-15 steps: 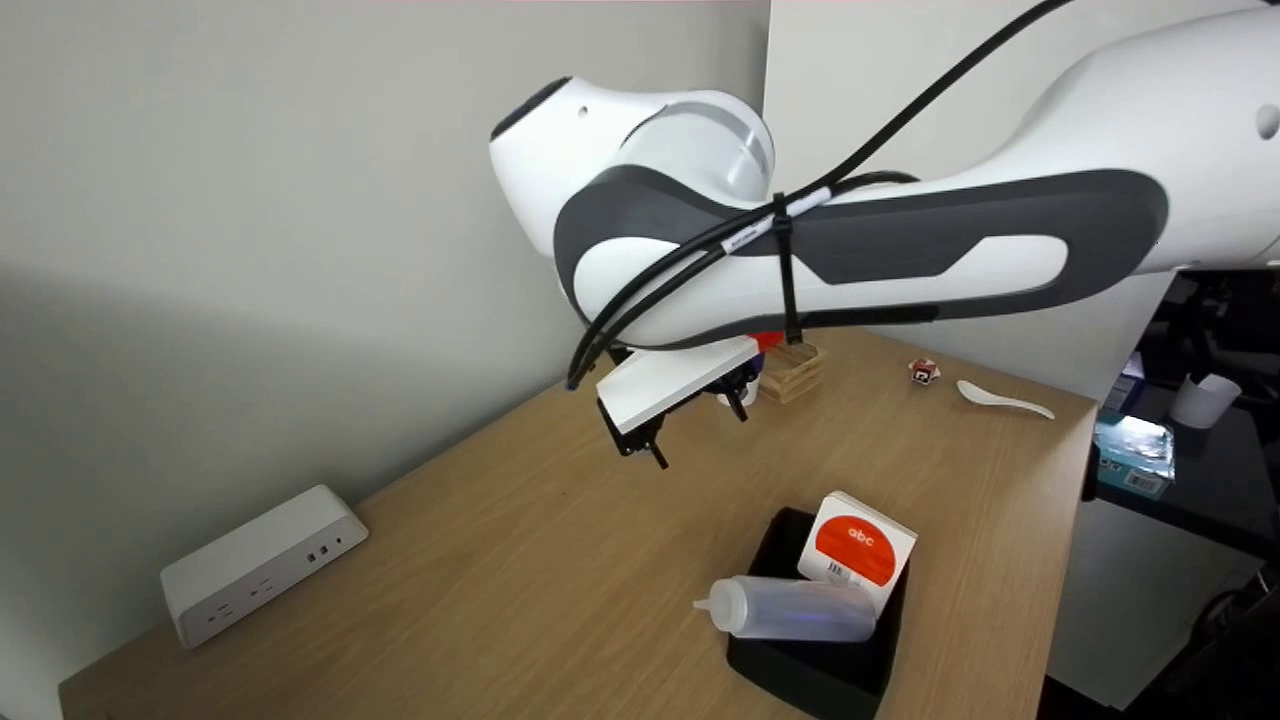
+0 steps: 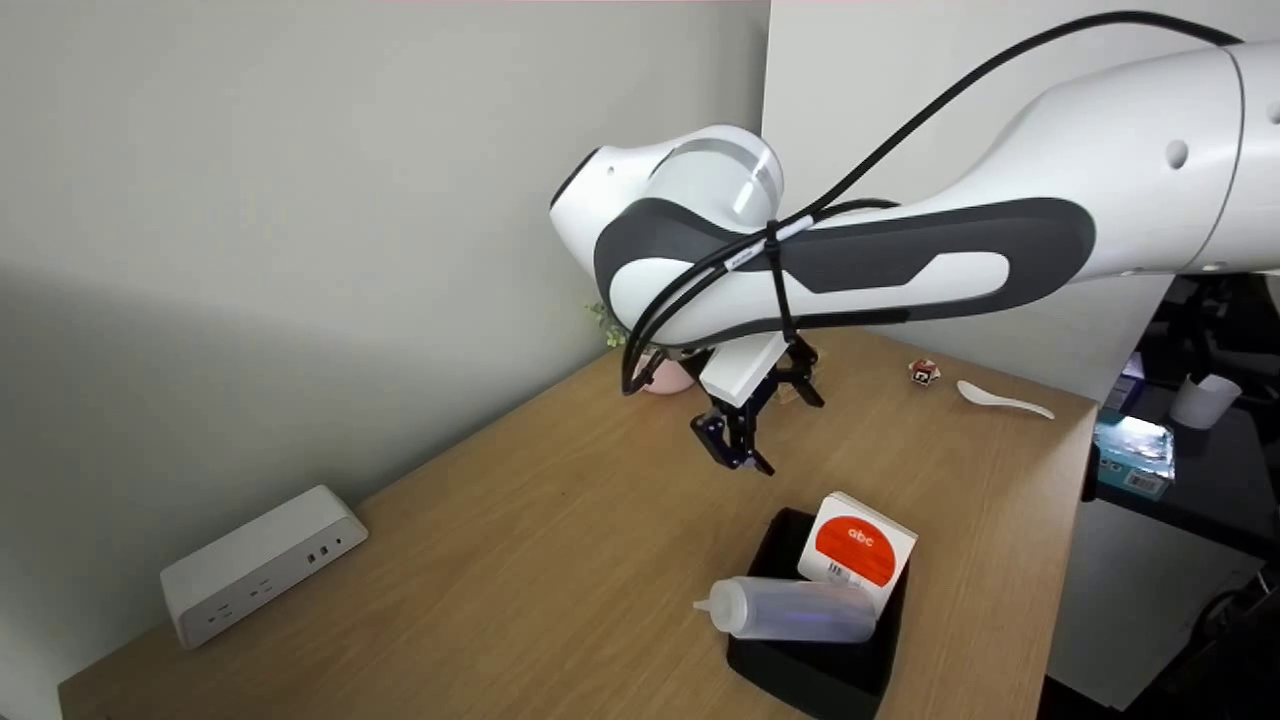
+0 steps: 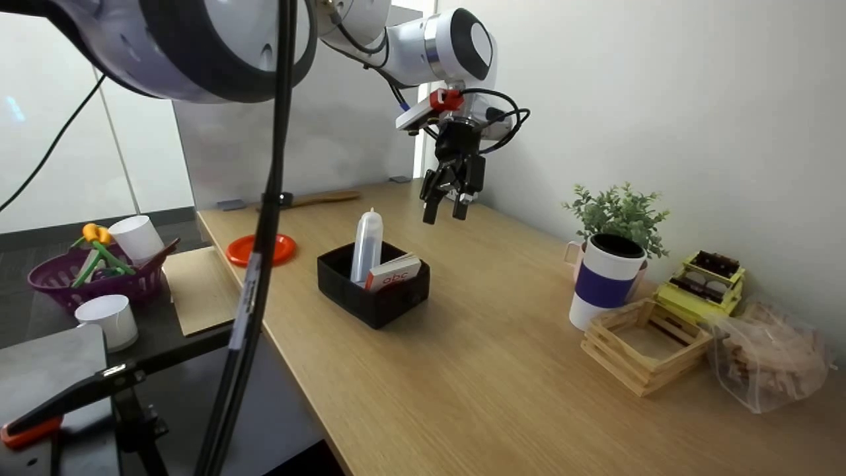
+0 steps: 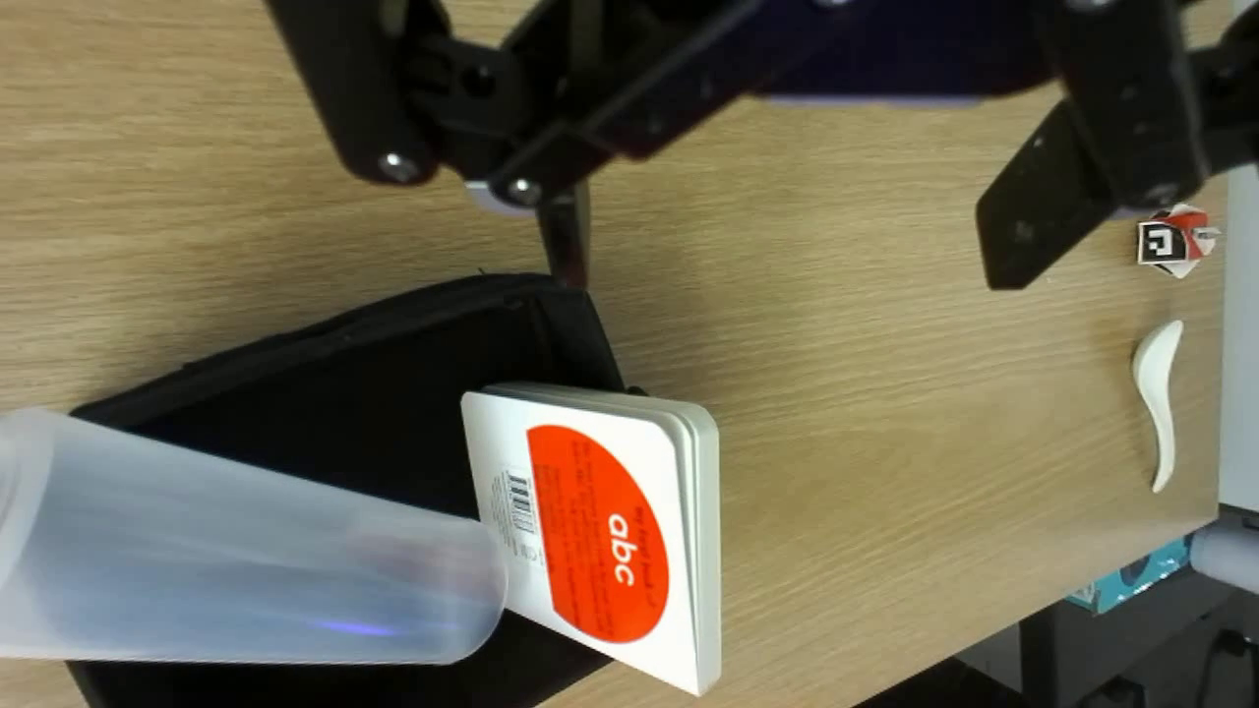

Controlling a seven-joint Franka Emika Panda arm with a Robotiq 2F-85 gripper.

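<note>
My gripper [image 3: 445, 218] is open and holds nothing; it hangs above the table, beyond the black tray [image 3: 333, 277] in the second exterior view. In the wrist view its two fingers stand wide apart over bare wood. The tray holds a clear squeeze bottle [image 2: 792, 610] and a white block-like booklet [image 4: 590, 531] with a red "abc" half-circle. In the first exterior view the bottle lies across the tray with its nozzle past the edge, and the booklet leans at the tray's far end.
A white spoon [image 2: 1005, 401] and a small red-white cube [image 2: 923, 371] lie near the table's far end. A red plate [image 3: 287, 247], wooden crate [image 3: 626, 373], tumbler [image 3: 600, 289], plant [image 3: 618, 214] and power strip [image 2: 262, 564] stand elsewhere. Mid-table is free.
My arm has shifted and turned, bringing the gripper rightward in the first exterior view, nearer the tray. The tray, bottle and booklet have not moved.
</note>
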